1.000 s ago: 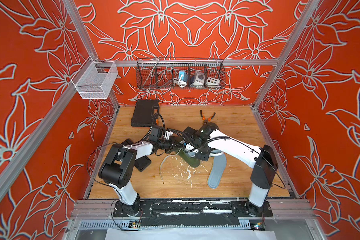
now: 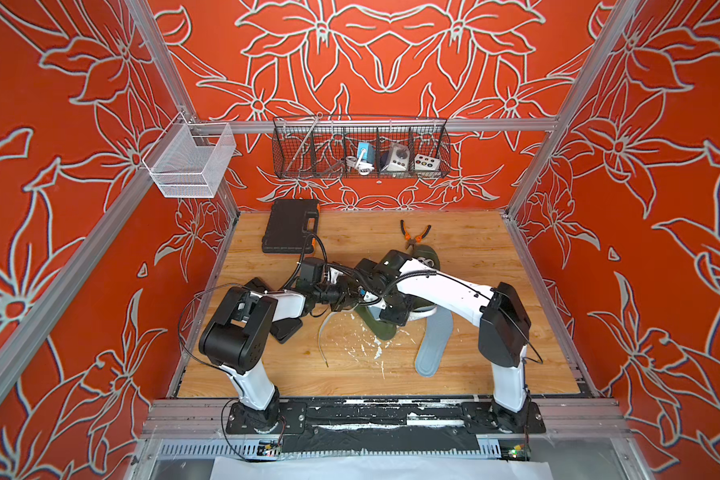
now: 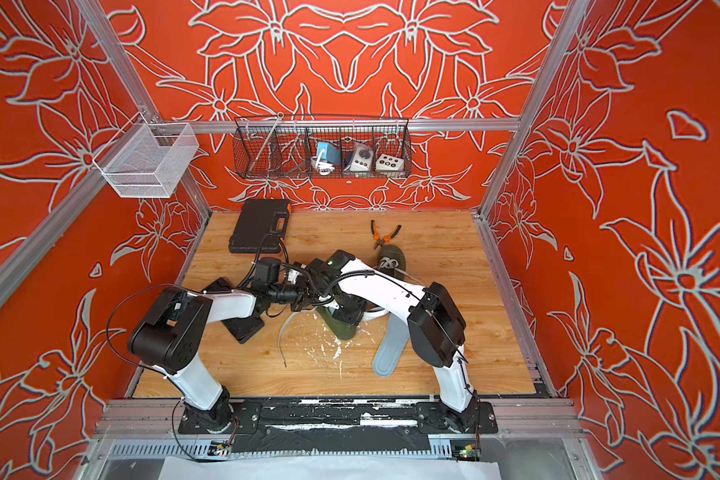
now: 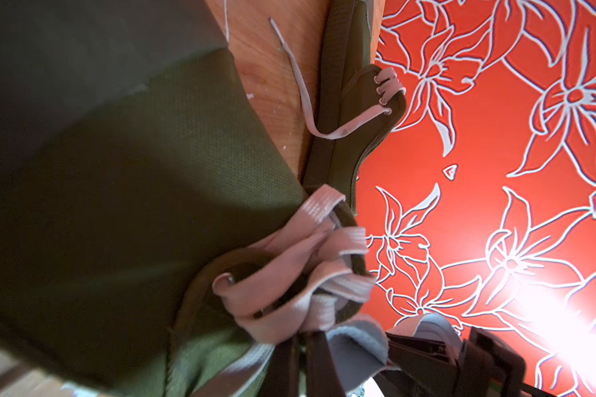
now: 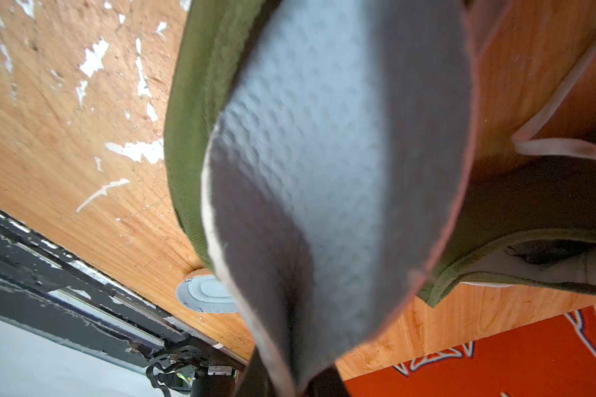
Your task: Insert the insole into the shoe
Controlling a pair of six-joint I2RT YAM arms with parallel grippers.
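Note:
An olive canvas shoe (image 4: 112,198) with pink laces (image 4: 298,278) fills the left wrist view; my left gripper is shut among the laces, and whether anything is between its fingers is hidden. In the right wrist view my right gripper is shut on a folded grey insole (image 5: 331,132), which lies against or inside the olive shoe's opening, exactly which is unclear. A second shoe (image 3: 391,260) stands behind the arms, and a loose grey insole (image 2: 433,344) lies at the front right of the table.
A black case (image 2: 289,225) lies at the back left, orange-handled pliers (image 2: 415,238) at the back middle. A black wire basket (image 3: 320,174) and a white basket (image 3: 144,180) hang above the table. The table's right side is otherwise clear.
My right arm has moved left and slightly up in the top left view, over the middle of the table. My left arm has shifted slightly upward.

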